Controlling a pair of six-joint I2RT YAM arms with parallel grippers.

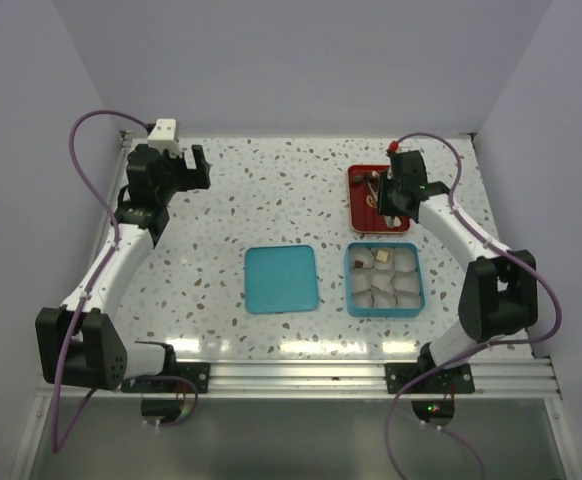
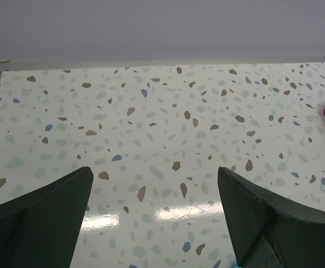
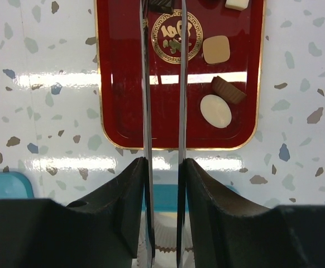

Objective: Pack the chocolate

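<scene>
My right gripper is part open over the red tray [image 3: 120, 106], its long fingers reaching to a dark chocolate piece [image 3: 160, 4] at the upper edge of the right wrist view; whether they touch it is unclear. The tray also holds a tan square [image 3: 216, 49], a brown piece [image 3: 228, 90], a white oval [image 3: 215, 110] and a white piece [image 3: 236, 4]. Below the tray sits a blue box [image 1: 384, 310] with several paper cups and a few pieces in it. My left gripper [image 1: 195, 168] stands open and empty over the table's back left.
A blue lid [image 1: 281, 278] lies left of the box in the top view. The left and back centre of the table [image 1: 231, 200] are clear. Walls bound the table at the back and sides.
</scene>
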